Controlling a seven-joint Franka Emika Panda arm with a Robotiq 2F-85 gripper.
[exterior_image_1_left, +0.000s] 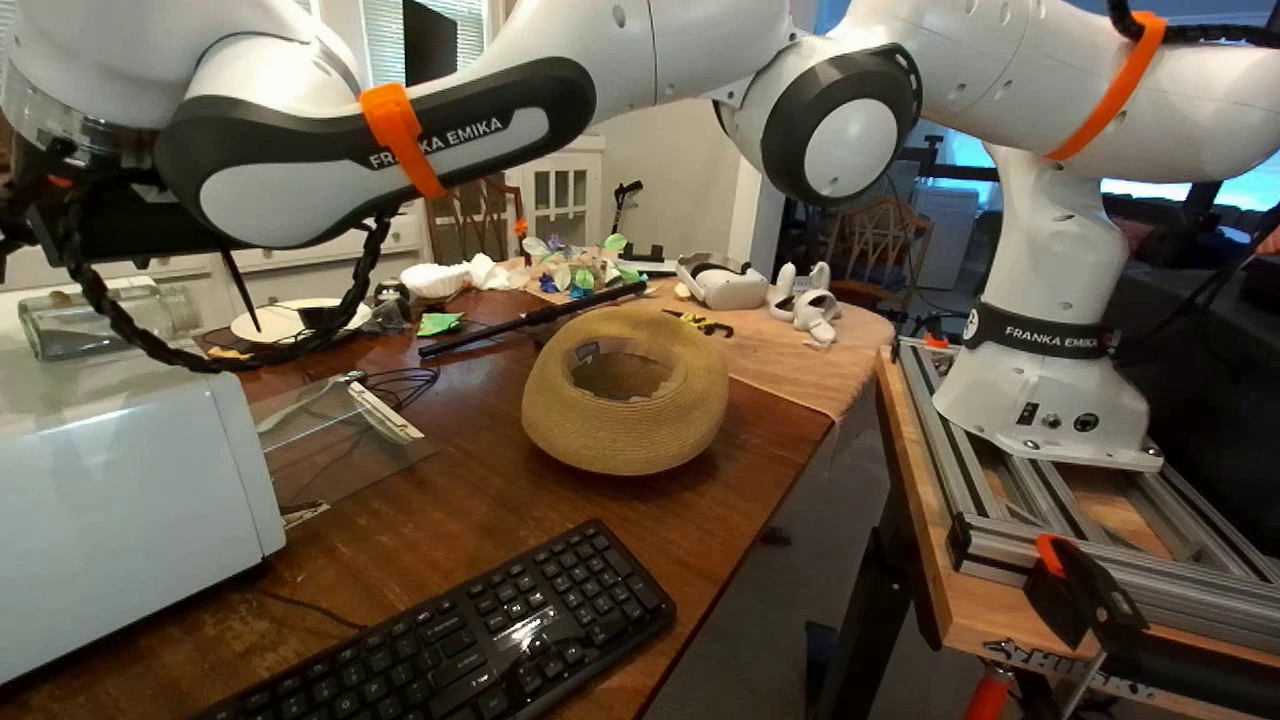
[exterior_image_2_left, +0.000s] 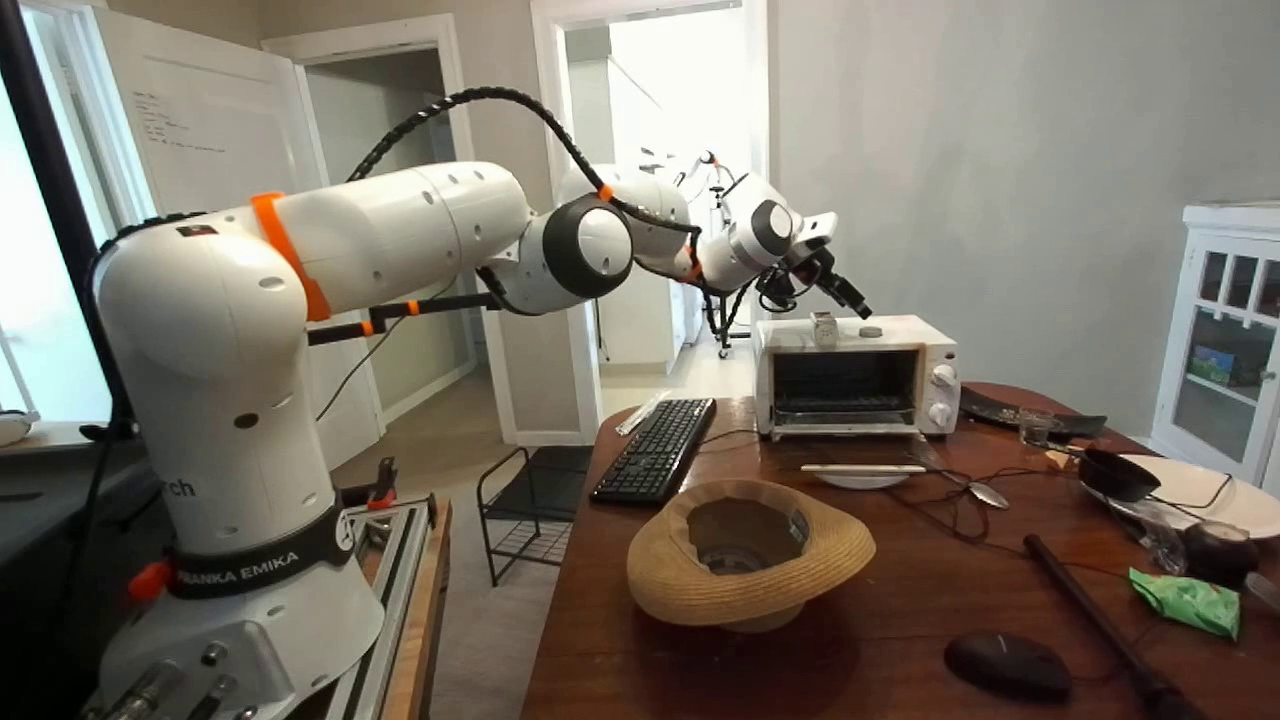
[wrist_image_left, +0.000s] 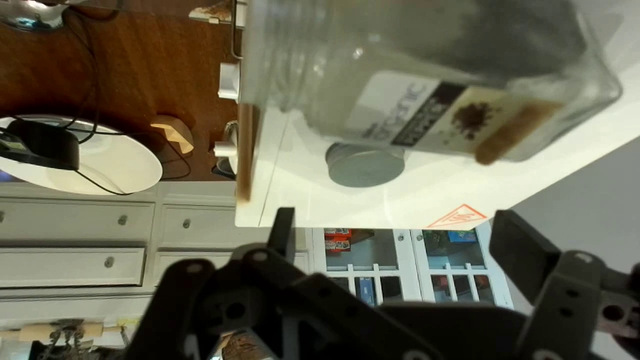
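A clear glass pepper jar lies on its side on top of the white toaster oven. Its mouth is uncovered in the wrist view, and a label shows on its side. Beside it on the oven top sits a round grey lid. My gripper is open, its two black fingers wide apart with nothing held between them. From the second exterior view, the gripper hangs just above the oven top near the lid and jar. The first exterior view does not show the fingertips clearly.
A straw hat and a black keyboard rest on the table in front of the oven. Beyond the oven lie a white plate and loose cables. A mouse and a black rod occupy the table's other end.
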